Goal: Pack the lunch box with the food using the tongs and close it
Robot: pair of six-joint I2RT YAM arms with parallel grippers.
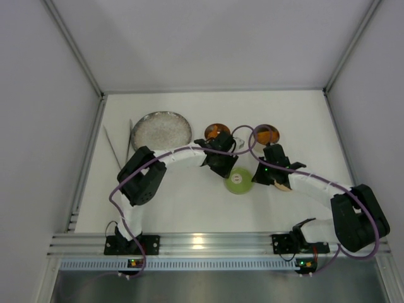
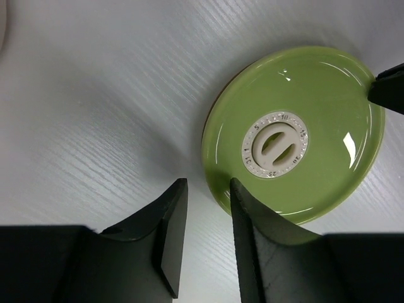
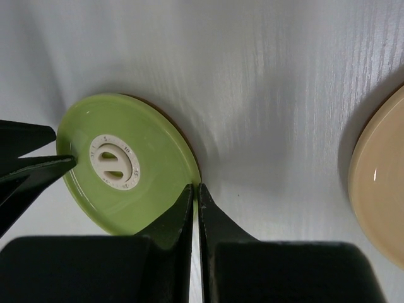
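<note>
A round green lid [image 1: 240, 184] with a cream dial lies on the white table between my two grippers. In the left wrist view my left gripper is part open at the near edge of the green lid [image 2: 328, 139], with the lid's rim visible between its fingers. My right gripper is shut, its tips meeting at the opposite edge of the lid [image 3: 148, 164]; whether any of the rim sits between them cannot be made out. A peach lid [image 3: 386, 183] rests to the right, partly under the right arm in the top view.
Two open canisters with brown insides stand behind the arms, the left one partly hidden by my left arm, the right one with orange inside. A round silver tray [image 1: 161, 131] and thin utensils [image 1: 112, 148] lie at the back left. Free table spans the front.
</note>
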